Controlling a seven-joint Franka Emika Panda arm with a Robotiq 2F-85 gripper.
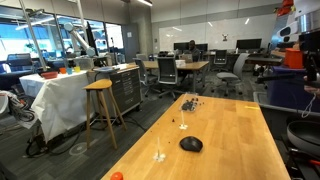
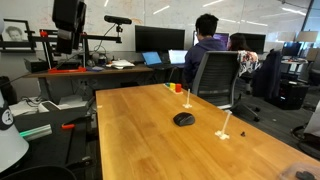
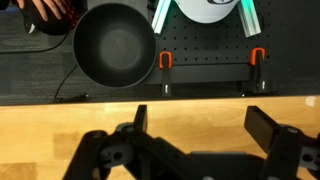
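Note:
Beneath my gripper in the wrist view lies a bare stretch of the wooden table. Its two dark fingers stand wide apart with nothing between them, so the gripper is open. A black rounded object rests alone near the middle of the table, well away from the gripper; exterior view 2 shows the same black object. Two thin white uprights stand on the tabletop, the nearer white upright and the farther white upright.
A small red round thing sits at the table's near edge. A black bowl stands beside the table, next to a dark perforated plate with orange-tipped clamps. Small dark items cluster at the far end. Much of the tabletop is clear.

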